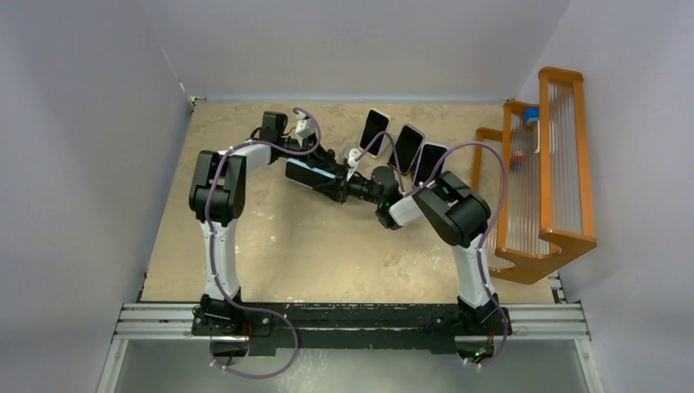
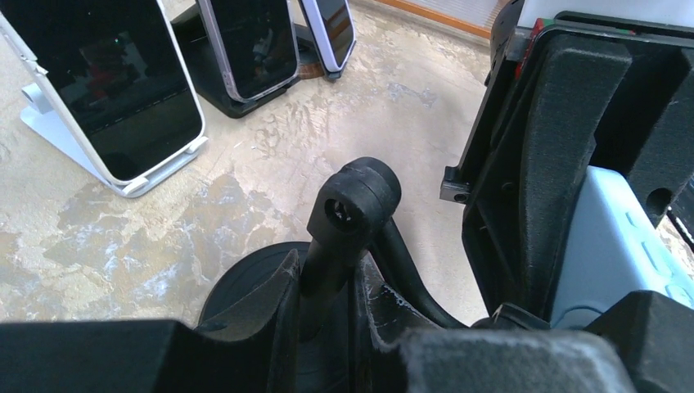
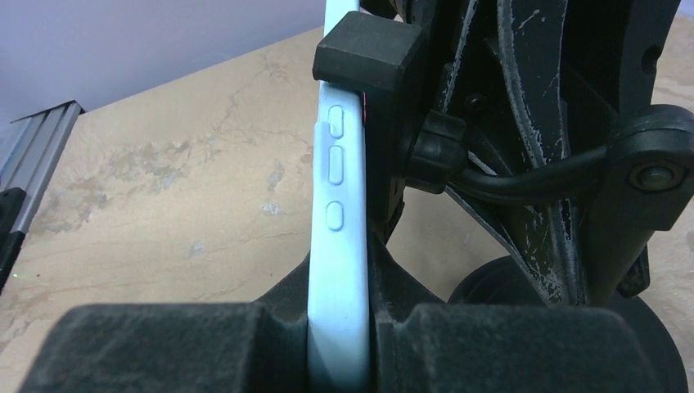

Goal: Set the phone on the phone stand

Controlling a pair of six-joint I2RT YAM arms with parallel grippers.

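A phone with a pale blue edge [image 1: 307,173] is in my right gripper, which is shut on it, upright in the right wrist view. The phone lies against the black cradle of a phone stand [image 2: 540,123]; whether it rests there I cannot tell. My left gripper has its fingers on either side of the stand's post [image 2: 352,192], seemingly gripping it, above the round base [image 2: 237,278]. In the top view both grippers meet near the middle back, partly hiding the stand.
Three phones on stands [image 1: 375,129] [image 1: 404,149] [image 1: 430,164] line the back right. An orange wooden rack [image 1: 565,241] fills the right side. The tabletop [image 1: 278,254] is clear at the front.
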